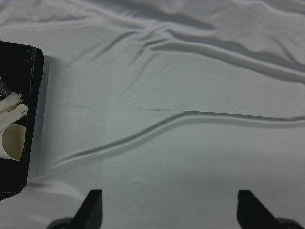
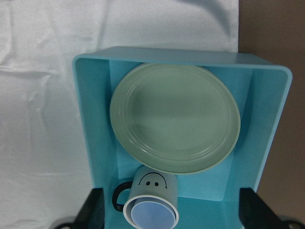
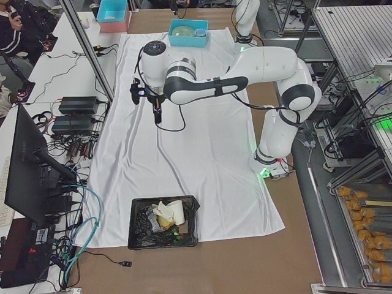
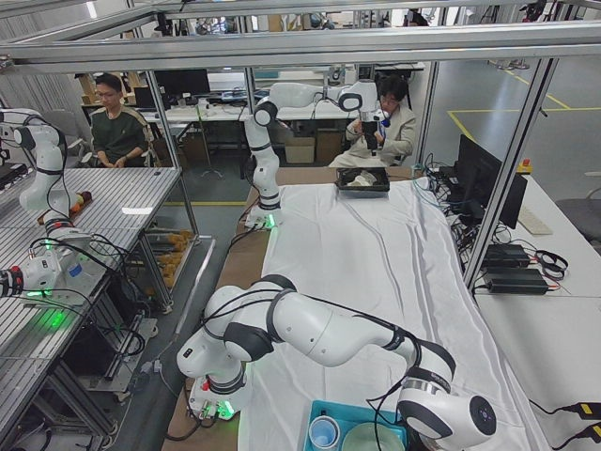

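Observation:
My left gripper hangs open and empty above the white cloth (image 1: pixel 167 81). The black tray (image 1: pixel 31 95), holding crumpled scraps and a white cup-like piece (image 1: pixel 12 143), lies at the left of the left wrist view. My right gripper is open over the blue bin (image 2: pixel 267 114), fingers apart with nothing held. In the bin are a pale green plate (image 2: pixel 174 119) and, beside it, a white mug (image 2: pixel 152 185) with a smiley face and dark handle, with a light blue inside or insert. The mug lies partly between the fingertips in the right wrist view.
The cloth between the two containers is mostly clear, with wrinkles. A monitor (image 3: pixel 27 165), cables and black boxes (image 3: pixel 73 122) line one side. Metal frame posts (image 4: pixel 507 160) stand around the area, with people seated beyond.

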